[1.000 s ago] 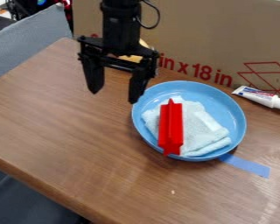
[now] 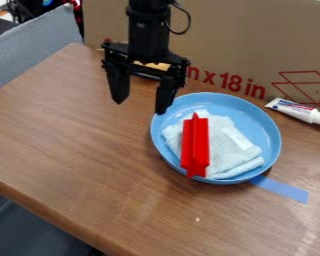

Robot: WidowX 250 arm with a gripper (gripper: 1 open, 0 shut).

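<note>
My black gripper (image 2: 141, 92) hangs over the table at the upper middle, left of and behind the blue plate (image 2: 259, 133), its two fingers spread wide with nothing visible between them. On the plate a folded white cloth (image 2: 232, 151) carries a long red object (image 2: 195, 145), lying lengthwise toward the front of the table.
A toothpaste tube (image 2: 298, 111) lies to the right behind the plate. A cardboard box (image 2: 263, 40) stands along the back, and a grey padded surface (image 2: 36, 55) borders the left. The wooden table (image 2: 83, 150) is clear at the left and front; blue tape (image 2: 283, 188) is stuck at the right.
Over the last second the gripper has shifted slightly to the right. The plate and the things on it have not moved.
</note>
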